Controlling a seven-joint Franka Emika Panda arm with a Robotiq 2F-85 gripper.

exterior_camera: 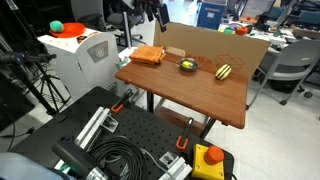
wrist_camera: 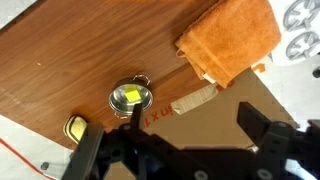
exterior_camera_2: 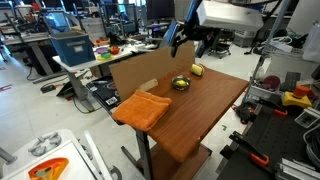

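Observation:
My gripper [exterior_camera: 150,16] hangs in the air above the back of the brown wooden table [exterior_camera: 185,88], its two dark fingers [exterior_camera_2: 201,47] spread wide. Nothing shows between them in the wrist view, so it is open and apart from everything below. An orange cloth [wrist_camera: 230,38] lies folded at one end of the table. Near the table's middle sits a small metal pot [wrist_camera: 130,105] with two handles and something yellow [wrist_camera: 132,94] inside. Beyond it lies a yellow object with dark stripes [exterior_camera: 223,72].
A cardboard panel [exterior_camera: 225,48] stands along the table's back edge, with a pale wooden piece [wrist_camera: 194,99] close by. The front of the tabletop is bare. A red button on a yellow box [exterior_camera: 208,165] stands near the robot's base.

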